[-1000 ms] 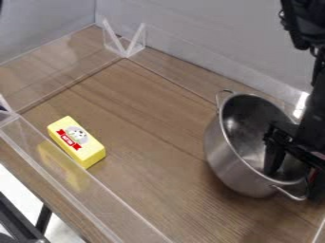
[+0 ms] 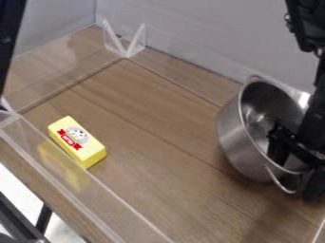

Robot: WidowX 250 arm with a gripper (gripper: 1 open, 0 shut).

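Observation:
A steel pot [image 2: 238,133] with wire handles lies tilted at the right of the camera view, its opening facing right toward the arm. The black gripper [image 2: 290,148] is at the pot's right side, at its rim and partly inside the opening. Its fingers are dark against the pot, so whether they are open or shut on the rim cannot be told. A yellow box [image 2: 75,140] with a red and white label lies at the left.
Clear plastic walls [image 2: 122,219] edge the wooden surface [image 2: 150,123], with a white back wall behind. The middle of the surface is clear. A dark frame stands below at the lower left.
The pot has tipped further and its far handle has risen and shifted right. The gripper and arm have moved slightly up and to the right with it.

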